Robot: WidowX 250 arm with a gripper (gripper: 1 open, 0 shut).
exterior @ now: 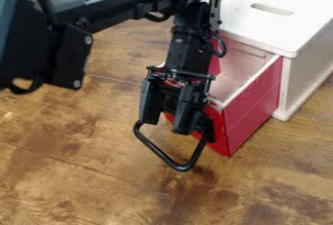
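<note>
A black robot arm reaches in from the upper left and hangs down to my gripper (169, 114), which points at the floor in front of a red drawer (244, 112). The drawer has a pale inside and is pulled out from a white cabinet (299, 44) with a slot in its top. A black bar loop hangs low at the gripper's end, in front of the drawer's left front part. Whether the fingers are open or shut, or hold anything, is unclear.
The wooden floor (92, 170) is clear to the left and in front. A pale wall runs along the back at the top right. The drawer and cabinet take up the right side.
</note>
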